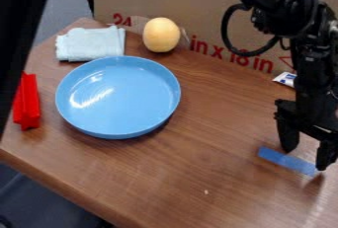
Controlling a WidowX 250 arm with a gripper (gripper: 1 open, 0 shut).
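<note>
My black gripper (306, 141) is open at the right side of the table, its fingers low over a flat blue strip (284, 160) lying on the wood. Whether the fingers touch the strip is hard to tell. A light blue plate (118, 97) sits left of centre, with a folded pale cloth (90, 43) behind it and a yellow egg-shaped object (161, 35) to that cloth's right. A red object (28, 102) is at the left edge.
A cardboard box (199, 49) stands along the back. A small white item (286, 78) is partly behind my arm. The wooden table (172, 173) is clear in the middle and front.
</note>
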